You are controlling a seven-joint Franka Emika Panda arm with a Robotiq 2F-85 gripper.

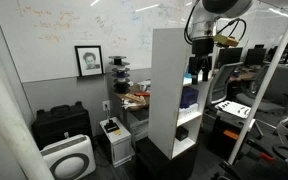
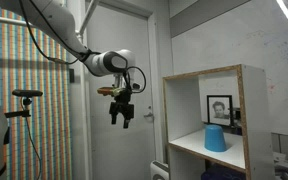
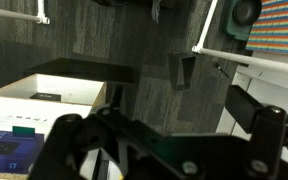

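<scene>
My gripper (image 2: 122, 122) hangs in the air with its fingers pointing down, in front of the door and to the left of the shelf unit in exterior view 2. It is open, and nothing shows between its fingers. In the wrist view the black fingers (image 3: 242, 106) stand wide apart over dark floor. A blue cup-like object (image 2: 215, 138) sits on the white upper shelf of the wooden-edged unit (image 2: 188, 75), well apart from the gripper. From exterior view 1, the arm reaches down beside the white side panel (image 1: 165, 95) of that unit.
A framed portrait (image 1: 88, 60) is near the whiteboard wall. A dark blue box (image 3: 6, 150) lies in the shelf unit at the wrist view's lower left. White tubes of a frame (image 3: 206, 25) cross the upper part. Office chairs (image 1: 280, 88) stand at the right.
</scene>
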